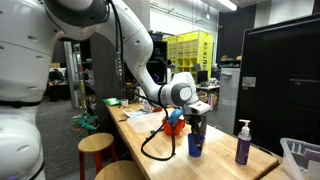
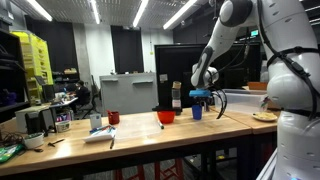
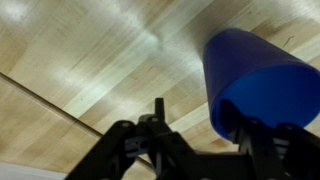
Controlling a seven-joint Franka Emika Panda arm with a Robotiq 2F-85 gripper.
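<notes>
A blue cup (image 1: 195, 147) is on the wooden table, under the arm's end. Seen from above in the wrist view, the cup (image 3: 235, 62) lies right of centre with its round mouth toward the lower right. My gripper is part open. Its right fingertip overlaps the mouth of the cup, while the left one is outside over bare wood, so the near rim lies between them. Whether either finger touches the cup cannot be told. In the second exterior view the cup (image 2: 197, 113) shows small beneath the arm.
A red container (image 1: 174, 126) stands just behind the arm. To the right are a purple pump bottle (image 1: 243, 145) and a clear bin (image 1: 300, 158). Stools (image 1: 97, 146) flank the table's left side. Bare wood surrounds the cup on its near side.
</notes>
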